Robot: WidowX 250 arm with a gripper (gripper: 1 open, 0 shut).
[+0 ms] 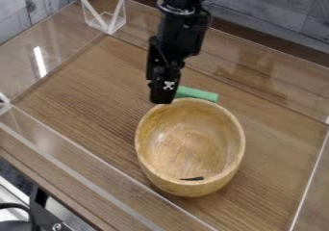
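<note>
My black gripper [164, 81] hangs down from the top centre, open, above and just left of a green bar [199, 93]. The bar lies on the wooden table behind a large wooden bowl [221, 163]; its left part is hidden by the gripper. A small dark piece [191, 178] is in the bottom of the bowl.
Wooden table [77, 119] with clear room left and right of the bowl. A clear V-shaped plastic object [106, 13] stands at the back left. Dark cable shows at the lower left. Raised clear edges border the back.
</note>
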